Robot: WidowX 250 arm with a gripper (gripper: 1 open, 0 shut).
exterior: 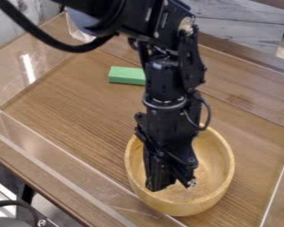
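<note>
My black gripper (pixel 169 174) is down inside a round tan bowl (pixel 213 195) at the lower middle of the camera view, its tips near the left part of the bowl's interior. The fingers look shut, and I see nothing held between them. The gripper body hides much of the bowl's back and inside.
A green block (pixel 125 74) lies on the wooden table (pixel 61 115) behind and left of the arm. The table's left area is clear, with its edge at the lower left. A marbled wall or panel runs along the back.
</note>
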